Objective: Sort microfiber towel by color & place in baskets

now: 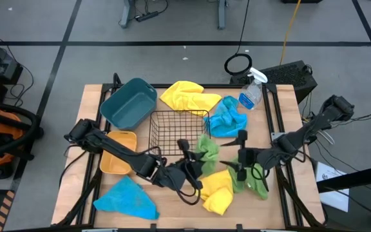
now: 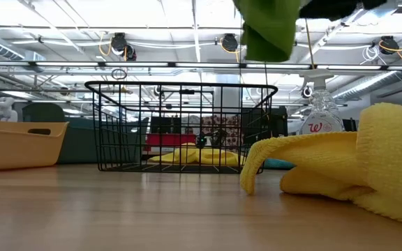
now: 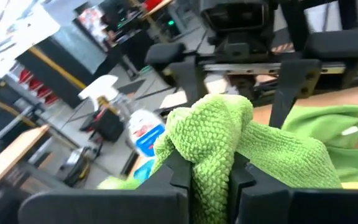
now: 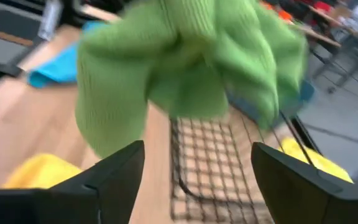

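A green towel [image 3: 213, 134] is pinched between the fingers of my left gripper and hangs from them; from above it shows [image 1: 207, 153] just right of the wire basket. My right gripper stands open, apart from that towel, with nothing between its fingers. A second green towel [image 1: 257, 185] lies under the right arm. Yellow towels lie at the front [image 1: 218, 193] and behind the wire basket [image 1: 190, 96]. Blue towels rest at front left [image 1: 127, 198] and at right [image 1: 227, 118]. The black wire basket [image 1: 178, 130] stands mid-table, with an orange basket [image 1: 118, 166] and a teal basket [image 1: 129, 105] to its left.
A spray bottle [image 1: 252, 89] stands at the table's back right. Black rails run along both table sides. Bare wood [image 1: 172, 216] shows along the front of the table.
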